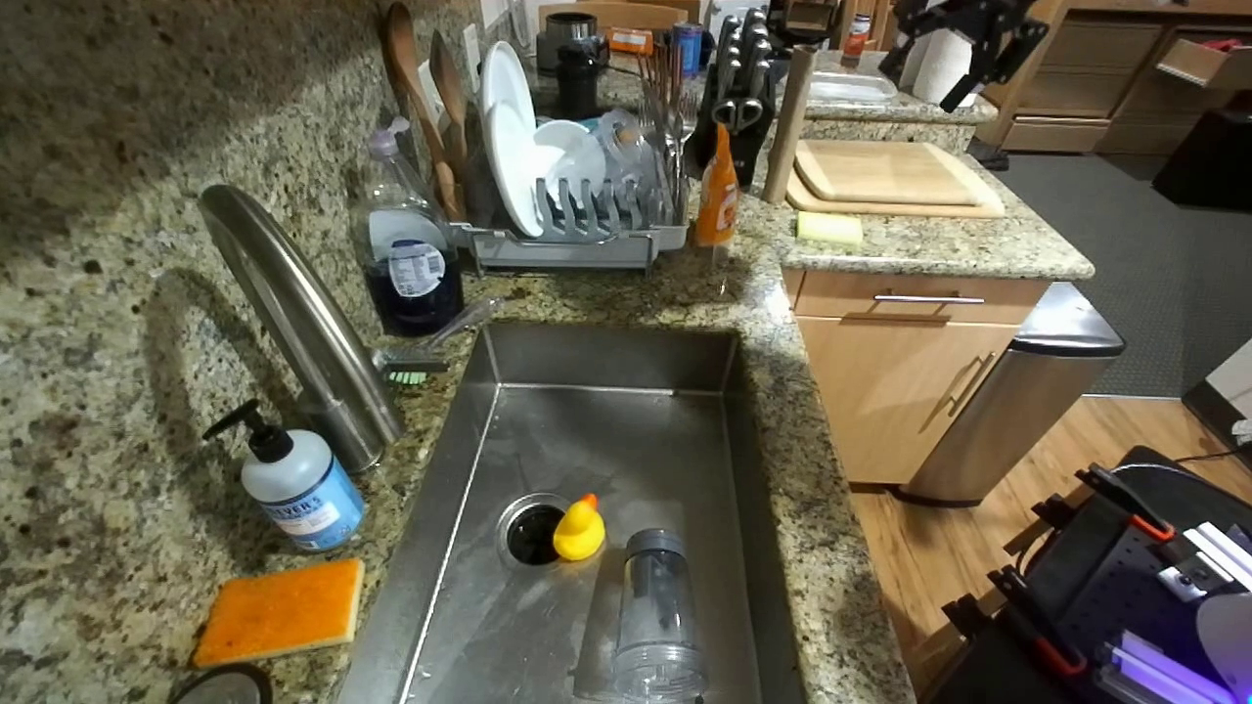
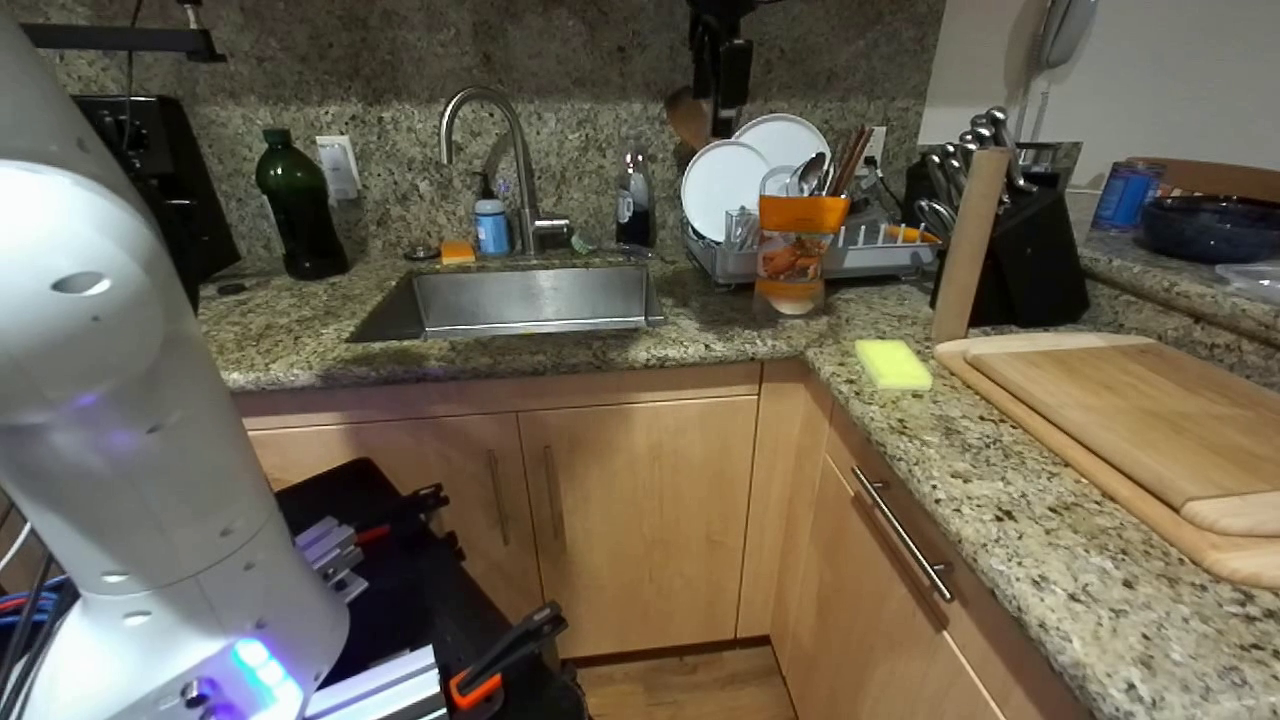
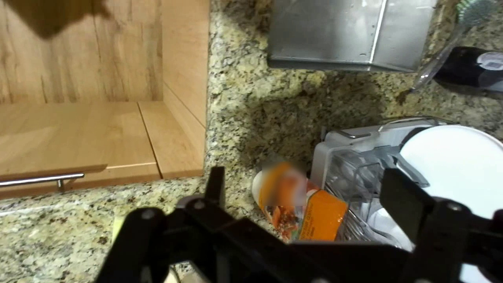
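Note:
My gripper is open in the wrist view, its two dark fingers wide apart with nothing held. Beyond and below the gap lies the orange snack pouch [image 3: 325, 214], which stands upright on the counter beside the dish rack in exterior view 2. High at the top edge of exterior view 1, the gripper [image 1: 939, 88] hangs in front of the paper towel. A yellow rubber duck [image 1: 580, 530] sits by the drain in the steel sink [image 1: 552, 440], and a clear bottle [image 1: 657, 616] lies near it. A yellow sponge [image 2: 894, 365] rests on the right-hand counter.
The dish rack [image 2: 858, 258] holds white plates and utensils. A knife block [image 2: 1020, 246] and stacked cutting boards [image 2: 1116, 420] stand to the right. Soap bottle [image 1: 303, 487], orange sponge [image 1: 282, 612] and faucet [image 1: 299, 317] line the sink's wall side. Counter between sink and pouch is clear.

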